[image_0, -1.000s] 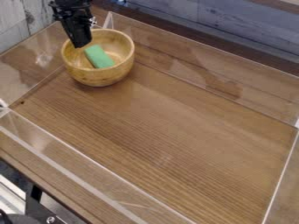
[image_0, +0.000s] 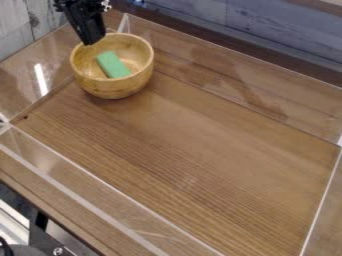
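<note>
A yellow-tan bowl (image_0: 127, 85) sits on the wooden tray at the upper left, with a green block (image_0: 112, 64) lying inside it. Just above the bowl's back left rim is my dark gripper (image_0: 88, 36), partly cut off by the top edge. It looks shut, with nothing visible between its fingers, though the tips are small in view.
The wooden surface (image_0: 214, 150) is clear to the right and front of the bowl. Pale walls border it on the left, back and right, and cables show at the lower left corner.
My gripper has shifted slightly at the bowl's back left rim over the last second. The bowl and green block look nearly unchanged.
</note>
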